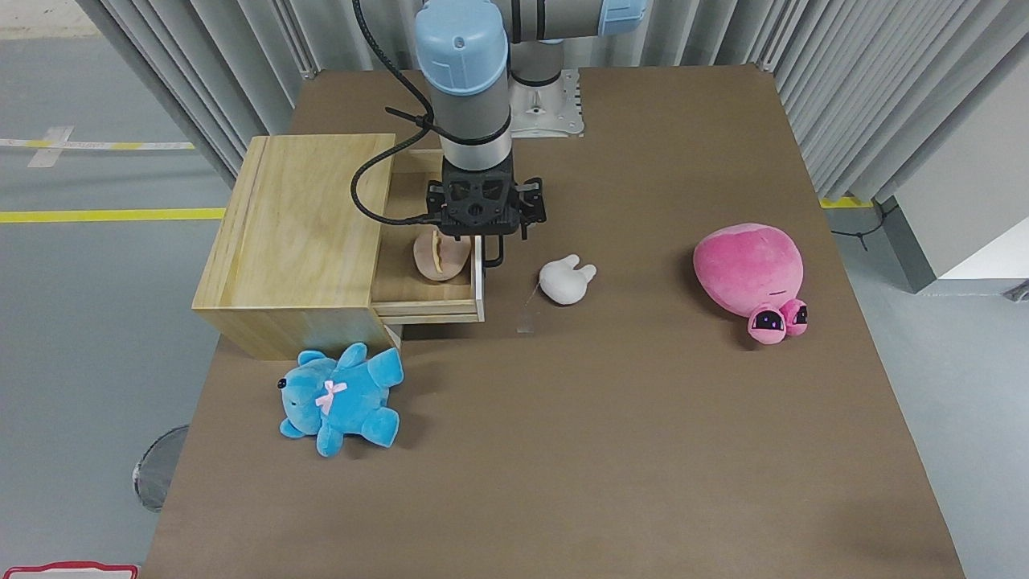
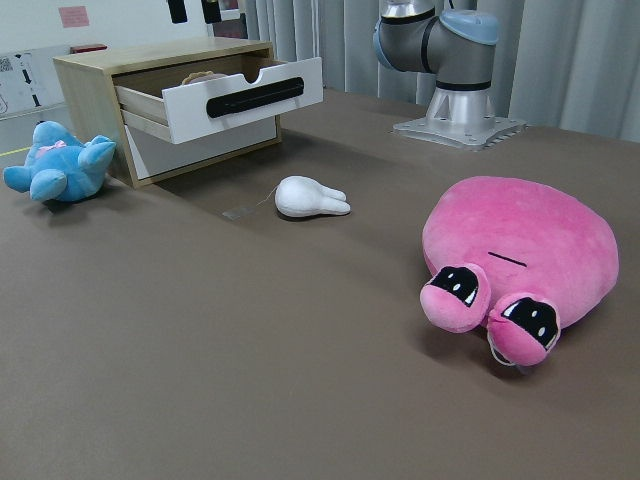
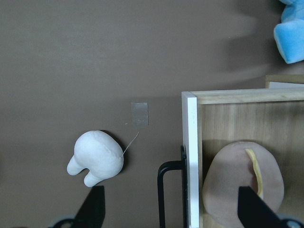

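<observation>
My gripper stands open above the wooden cabinet's open drawer (image 2: pixel 243 109), its fingertips either side of the black handle (image 3: pixel 161 192) and white front in the wrist view, with nothing seen held. In the drawer lies a round beige object (image 3: pixel 228 185) with a pale yellow strip. A small white plush (image 1: pixel 564 281) lies on the table just outside the drawer. A blue teddy bear (image 1: pixel 342 400) lies in front of the cabinet.
A large pink plush (image 1: pixel 748 275) sits on the right of the brown table (image 1: pixel 627 463). The robot base (image 1: pixel 545 106) is at the back. The table's front and front right are clear.
</observation>
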